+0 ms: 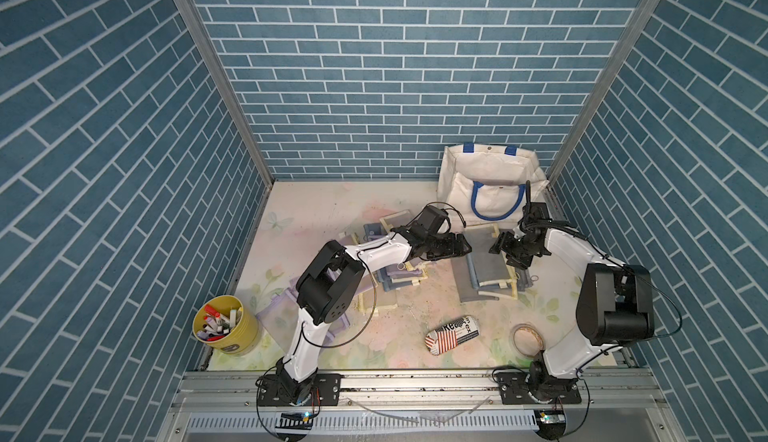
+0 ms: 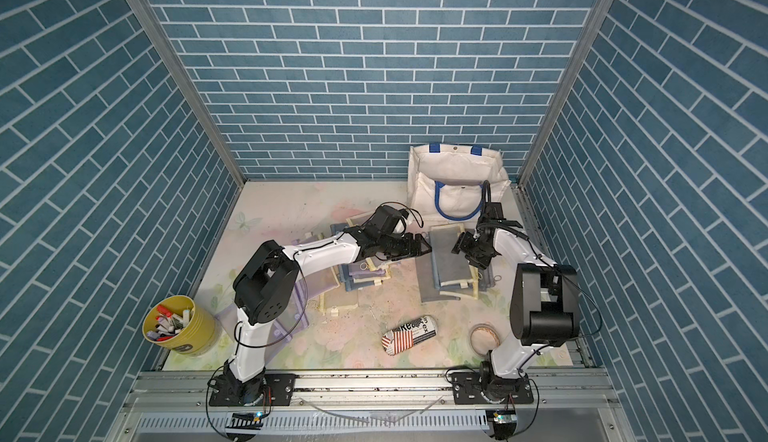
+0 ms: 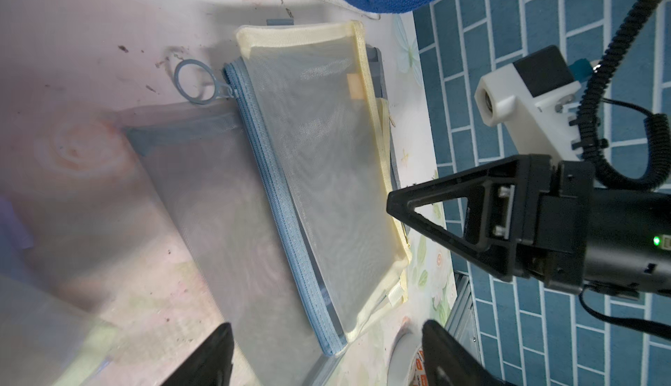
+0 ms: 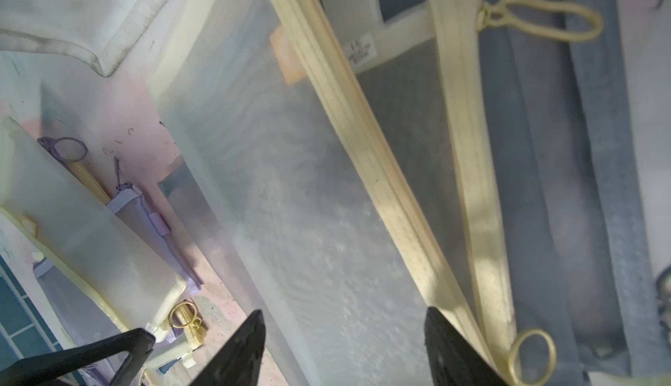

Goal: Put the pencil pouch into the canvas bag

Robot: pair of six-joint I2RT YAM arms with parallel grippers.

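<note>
On the right side of the table lies a stack of grey mesh zip pouches (image 1: 488, 259), the top ones edged in cream and blue. Just left of this stack, above the table, my left gripper (image 1: 461, 245) stands open. My right gripper (image 1: 506, 247) is open over the stack's right part; in the right wrist view, mesh and a cream zip (image 4: 363, 148) lie below its parted fingers (image 4: 241, 351). Neither gripper has anything between its fingers. Behind the stack, against the back wall, the white canvas bag (image 1: 456, 190) stands with blue handles (image 1: 473, 202).
Beneath the left arm lies another pile of purple, blue and cream pouches (image 1: 400, 278). At the front are a striped, lettered item (image 1: 452, 335) and a round roll (image 1: 527, 339). A yellow bucket of markers (image 1: 240, 338) stands front left. The back left table is clear.
</note>
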